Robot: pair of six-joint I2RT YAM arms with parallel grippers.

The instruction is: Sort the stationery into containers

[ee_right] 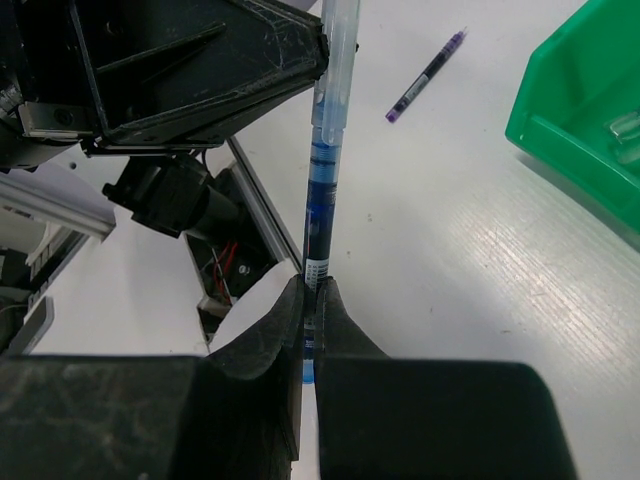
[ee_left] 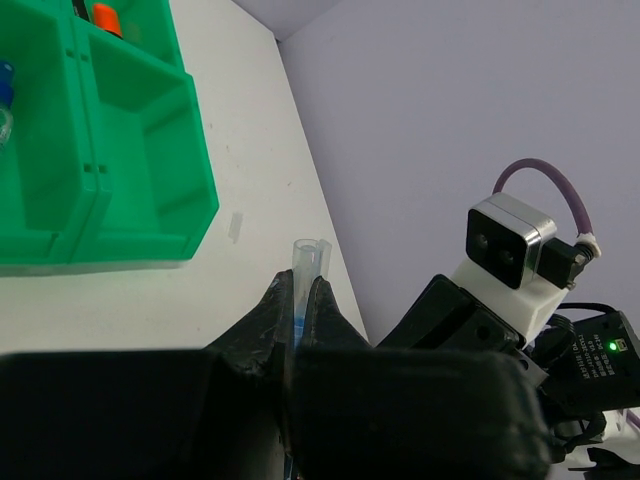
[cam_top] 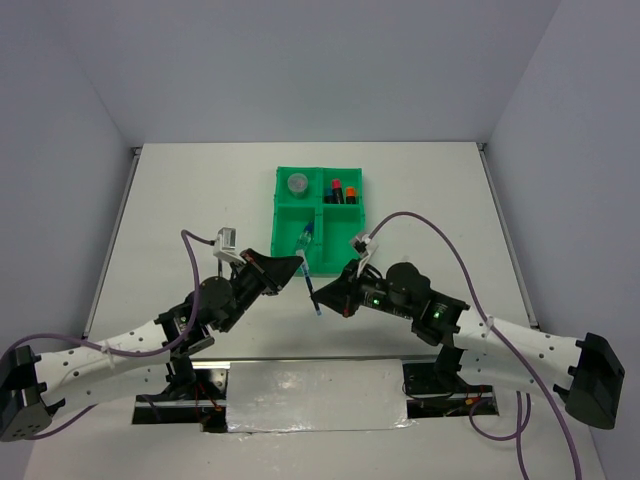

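A blue pen with a clear cap (ee_right: 322,200) is held between both arms, slanted in the top view. My left gripper (cam_top: 301,258) is shut on its cap end, and the clear cap (ee_left: 306,262) pokes out beyond those fingers in the left wrist view. Lower on the barrel, my right gripper is shut on the same pen. The green tray (cam_top: 319,232) stands just behind the grippers. On the table in the right wrist view lies a purple pen (ee_right: 427,76), apart from both grippers.
The tray holds a clear round item (cam_top: 297,184), several markers with coloured caps (cam_top: 337,190) and a clear bottle with a blue cap (cam_top: 305,236). Its front right compartment (ee_left: 147,150) looks empty. Bare table lies on both sides of the tray.
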